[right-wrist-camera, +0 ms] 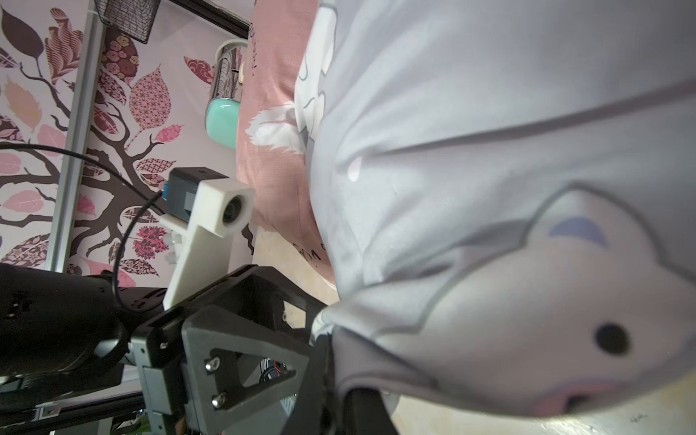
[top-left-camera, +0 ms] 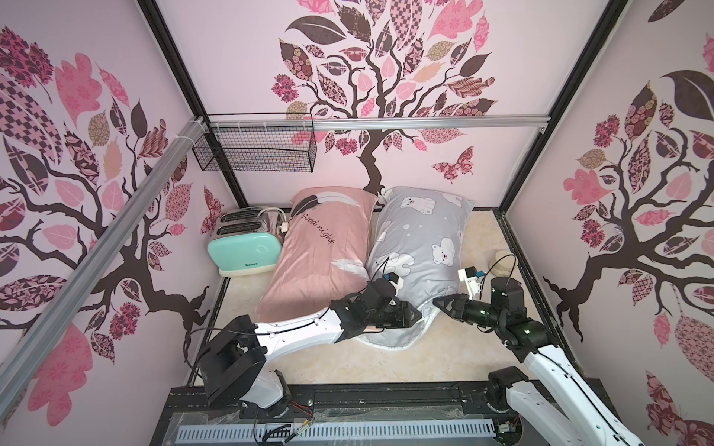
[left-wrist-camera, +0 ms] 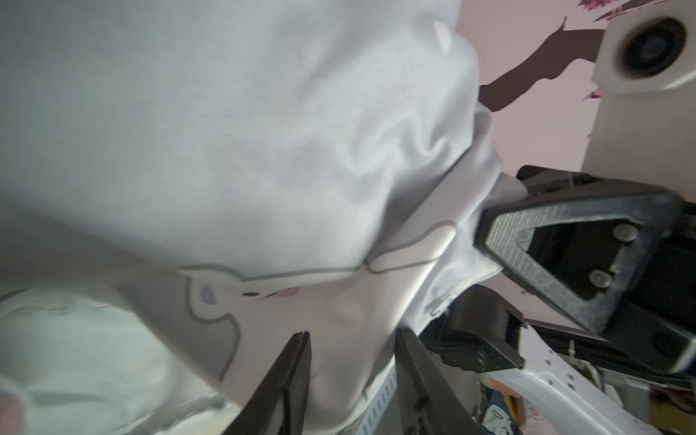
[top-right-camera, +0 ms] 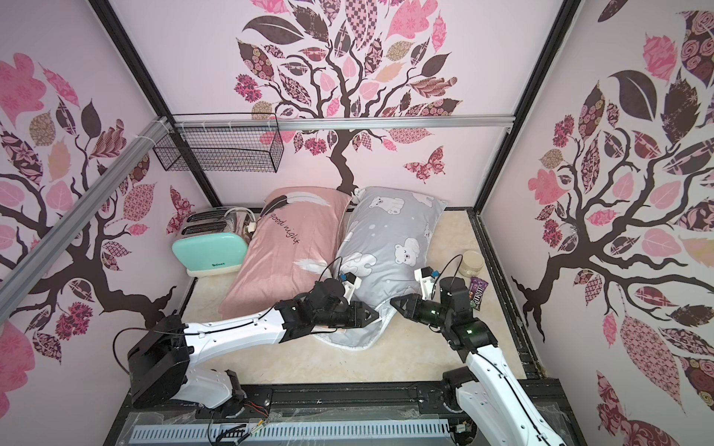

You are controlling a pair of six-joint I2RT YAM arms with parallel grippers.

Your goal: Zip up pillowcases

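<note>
The grey pillowcase (top-left-camera: 427, 230) with white bears lies over a pillow, its loose open end (top-left-camera: 394, 342) hanging toward the front of the table. Beside it on the left is the pink pillowcase (top-left-camera: 319, 252) marked "good night". My left gripper stands open at the grey case's front edge, a fold of cloth showing between its parted fingers. At the right part of that edge, my right gripper is shut on the grey cloth, which runs in between its fingers. Both grippers are close together. The zipper and its pull cannot be made out.
A mint toaster (top-left-camera: 245, 249) stands left of the pink pillow. On the right lie a beige round object (top-right-camera: 470, 263) and a purple packet (top-right-camera: 477, 292). A wire basket (top-left-camera: 256, 148) hangs at the back. The table's front strip (top-left-camera: 319, 364) is clear.
</note>
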